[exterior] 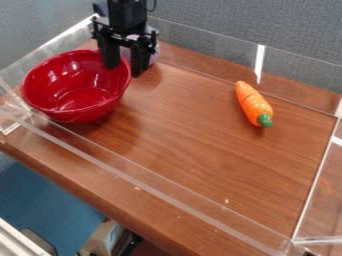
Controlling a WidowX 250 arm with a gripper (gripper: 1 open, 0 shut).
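Note:
My black gripper (126, 56) is at the top left of the view, over the back rim of a red bowl (67, 90). Whether its fingers are open or shut, or hold the rim, I cannot tell. Something pale, partly hidden, is behind the gripper. An orange carrot (251, 100) with a green end lies on the right side of the wooden table (187, 170).
Clear walls edge the table on several sides, and a grey wall rises behind it. The middle and front of the tabletop are clear.

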